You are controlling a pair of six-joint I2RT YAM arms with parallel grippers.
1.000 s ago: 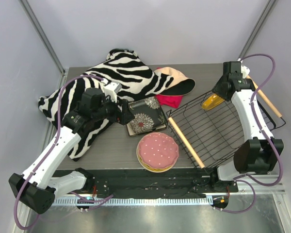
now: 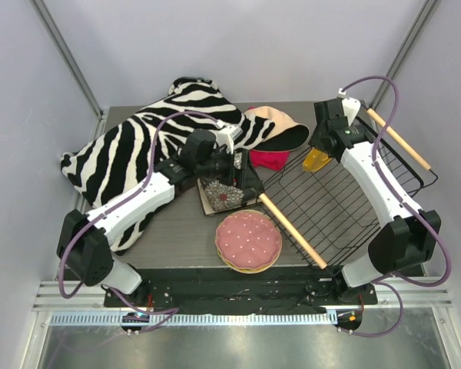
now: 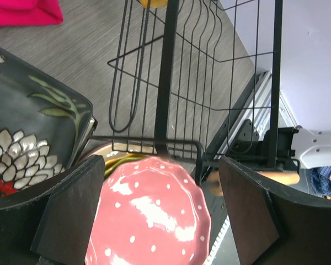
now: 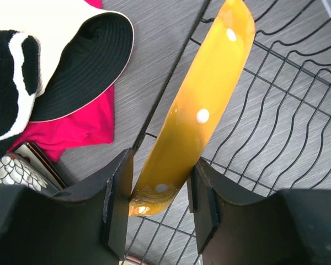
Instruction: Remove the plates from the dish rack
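Observation:
A yellow plate with white dots [image 4: 196,105] stands on edge at the back left of the wire dish rack [image 2: 334,211]. My right gripper is around its lower end, fingers on either side; how firmly they close on it is unclear. My left gripper [image 2: 240,173] is open above the black floral square plates [image 3: 38,116], near the rack's left end, with nothing between its fingers. A stack of round plates, pink dotted on top [image 2: 248,238], lies in front, left of the rack.
A zebra-striped cloth [image 2: 119,157], a cap [image 2: 280,127] and a red cloth [image 4: 91,130] fill the back and left. The rack has wooden rails [image 2: 398,137]. Some bare table shows at the front left.
My left gripper has moved right toward the rack. The right gripper and the yellow plate have moved left, and the rack has shifted slightly left too.

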